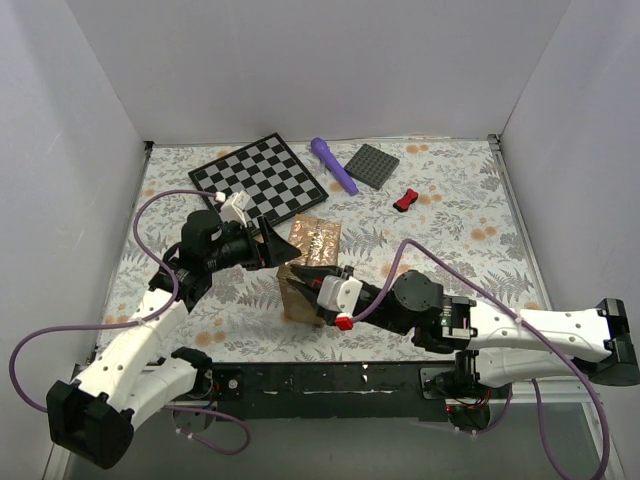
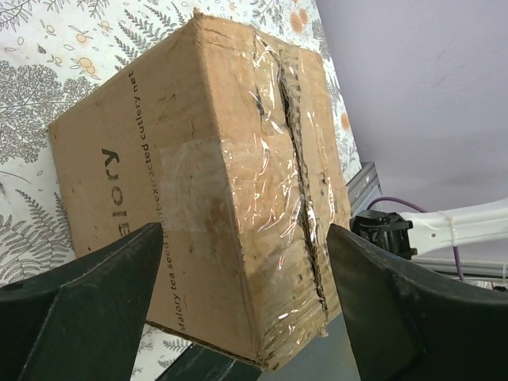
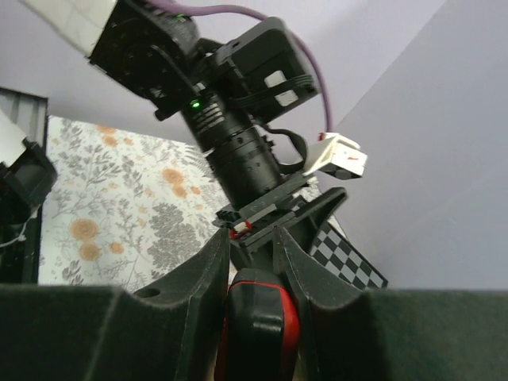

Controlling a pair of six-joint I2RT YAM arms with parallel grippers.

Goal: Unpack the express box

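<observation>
A brown cardboard box (image 1: 316, 238) sits on the patterned table at the front centre. In the left wrist view its taped top (image 2: 266, 151) shows a dark slit along the seam, and the flaps lie flat. My left gripper is open, its fingers spread above the box with nothing visibly held. My right gripper is shut on a red and black tool, apparently a cutter (image 3: 258, 321). From above, the right gripper covers the box's near part. Any blade on the cutter is hidden.
A checkered board (image 1: 262, 178) lies behind the left arm. Beyond the box are a purple microphone-shaped object (image 1: 333, 166), a dark grey square pad (image 1: 372, 166) and a small red item (image 1: 406, 200). The table's right side is free.
</observation>
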